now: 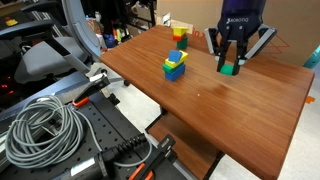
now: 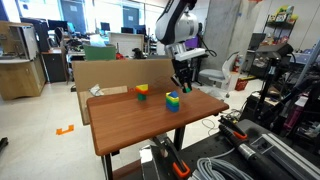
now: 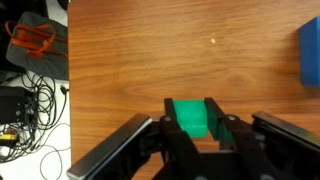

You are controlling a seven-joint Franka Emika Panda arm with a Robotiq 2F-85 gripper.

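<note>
A green block [image 3: 189,117] is between the fingers of my gripper [image 1: 228,61], which is shut on it. In exterior view 1 the green block [image 1: 226,69] hangs at the fingertips over the wooden table [image 1: 240,105]; whether its underside touches the wood I cannot tell. To the left stands a stack of blue and yellow blocks [image 1: 175,66], apart from the gripper. Further back is a second stack [image 1: 180,38], with yellow on top, red below it and green at the base. A blue block [image 3: 309,52] shows at the right edge of the wrist view.
Bare tabletop lies right of and in front of the gripper. A cardboard panel [image 2: 105,73] rises along the table's far side. Coiled cable [image 1: 45,135] and a black rail [image 1: 115,130] lie beyond the near left edge.
</note>
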